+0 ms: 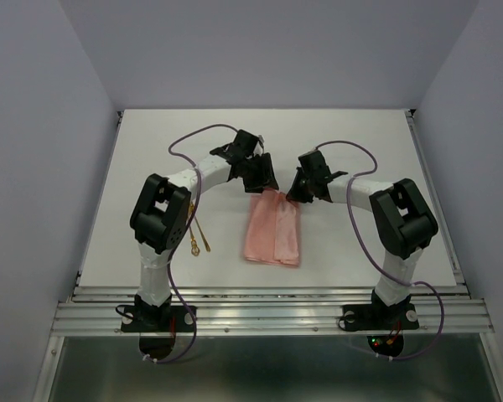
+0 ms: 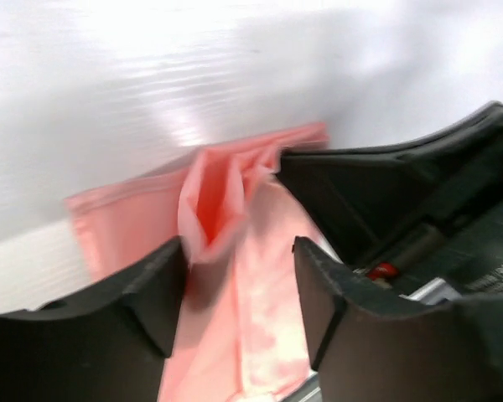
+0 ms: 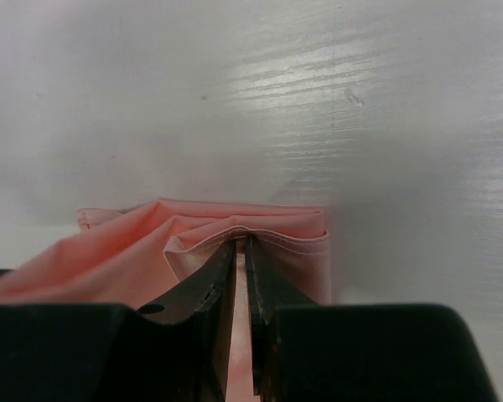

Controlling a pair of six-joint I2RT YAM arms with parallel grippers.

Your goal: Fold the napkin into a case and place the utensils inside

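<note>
The pink napkin (image 1: 273, 233) lies in a folded stack at mid-table, its far edge bunched between my two grippers. My left gripper (image 1: 272, 188) stands open at that edge; in the left wrist view a raised fold (image 2: 210, 222) rises beside its left finger, inside the wide gap. At the far right part of the edge is my right gripper, its fingertips close together at a hemmed layer (image 3: 285, 239). A narrow pink strip shows between them, and whether they pinch the cloth is unclear. Gold utensils (image 1: 194, 248) lie left of the napkin, partly hidden by my left arm.
White table (image 1: 352, 251) is bare to the right of the napkin and along the back. The two grippers are very close together; a black finger of the right one (image 2: 344, 188) reaches near the left fingers.
</note>
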